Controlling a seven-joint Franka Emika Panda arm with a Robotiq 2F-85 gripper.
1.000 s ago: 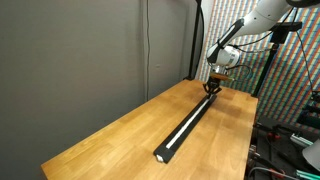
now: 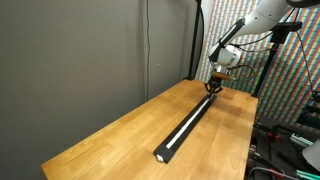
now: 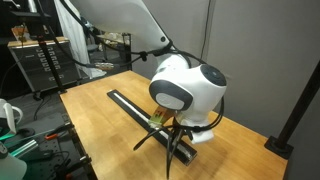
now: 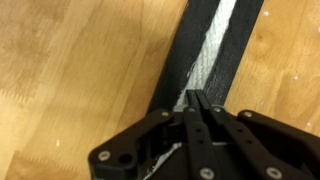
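Observation:
A long black strip point(image 2: 184, 130) with a white line point(image 4: 211, 46) down its middle lies on the wooden table. In the wrist view my gripper is over this strip, its fingertips together on or just above the white line. The fingers look shut, and nothing shows between them. The first exterior view has the gripper point(image 2: 213, 88) low at the strip's far end. In the second exterior view, the arm's white body stands above the near right end of the strip point(image 3: 126, 106); whether the fingertips touch the surface I cannot tell.
The wooden table point(image 2: 110, 143) is bare on both sides of the strip. A grey wall panel point(image 2: 70, 75) rises behind it. Dark cables point(image 2: 262, 40) hang around the arm, and dark equipment point(image 2: 290, 145) stands at the table's right edge.
The arm's head has shifted very slightly at the strip's far end. The strip lies in the same place.

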